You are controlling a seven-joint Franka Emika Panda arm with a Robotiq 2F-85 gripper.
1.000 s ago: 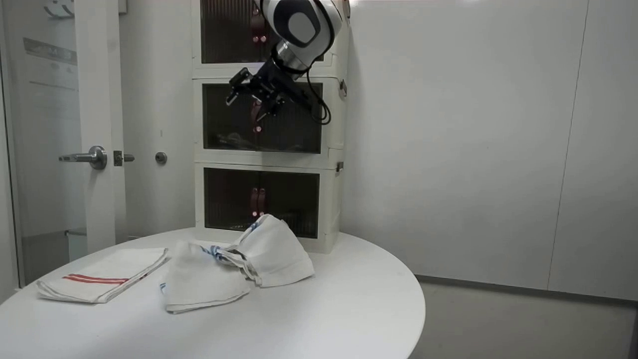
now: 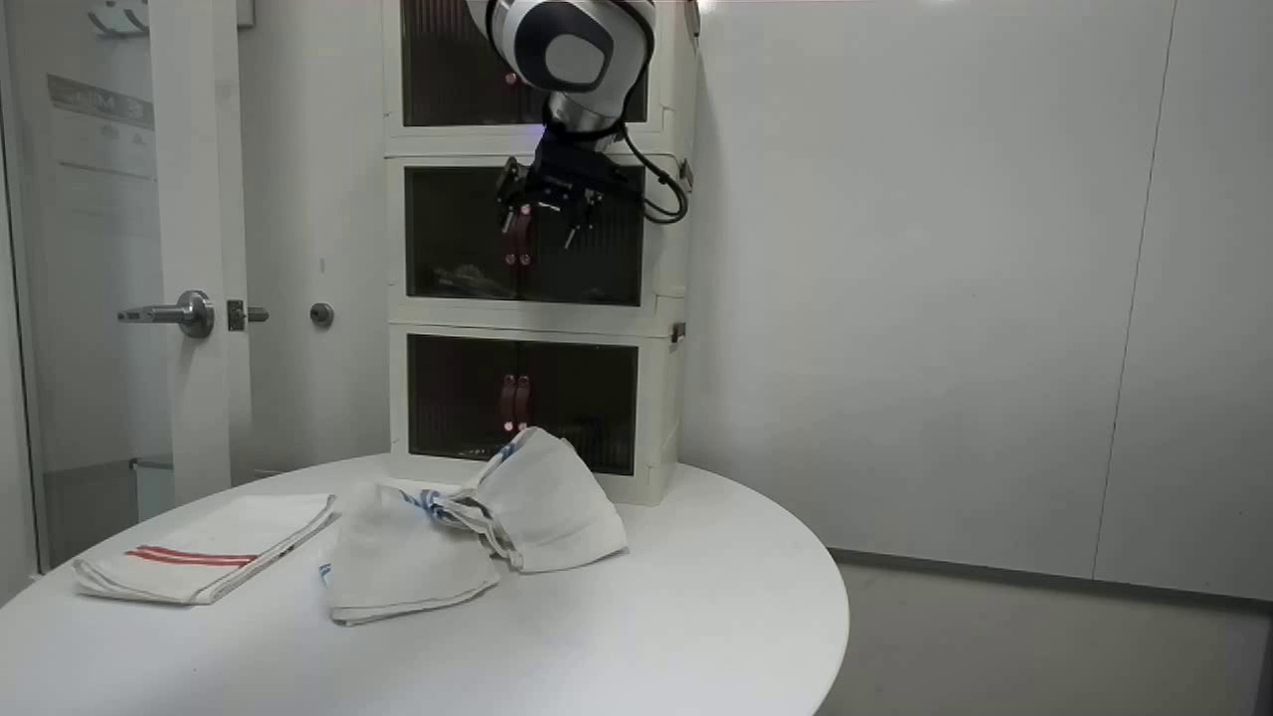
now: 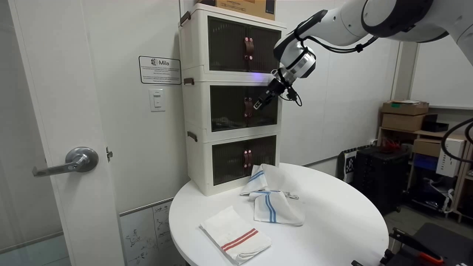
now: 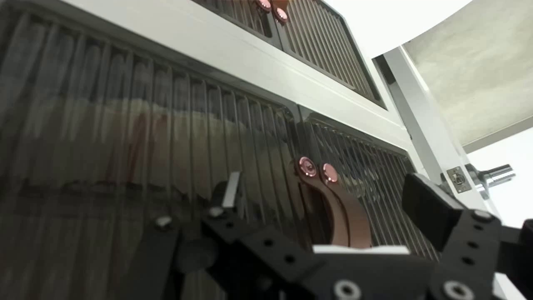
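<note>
My gripper (image 2: pixel 539 237) hangs in front of the middle box of the white cabinet (image 3: pixel 195 106), its fingers spread with nothing between them. In the wrist view the two brown strap handles (image 4: pixel 349 220) of that box appear between the separated fingers, in line with the gap; no contact can be made out. The middle box's dark ribbed doors (image 3: pixel 228 108) are shut. On the table lie a folded white cloth with red stripes (image 2: pixel 215 537) and, nearer the cabinet, rumpled white cloth with blue stripes (image 2: pixel 555 507), partly propped up.
The round white table (image 2: pixel 716 597) is bare on its right side. The top box and bottom box (image 3: pixel 235 162) have shut doors too. A door with a lever handle (image 2: pixel 179 312) stands to the left. Pale shapes show in the ribbed panel in the wrist view; cannot tell what they are.
My gripper has turned from a slant to nearly level and shifted a little to the right in exterior view 1. The cloths and cabinet doors look the same.
</note>
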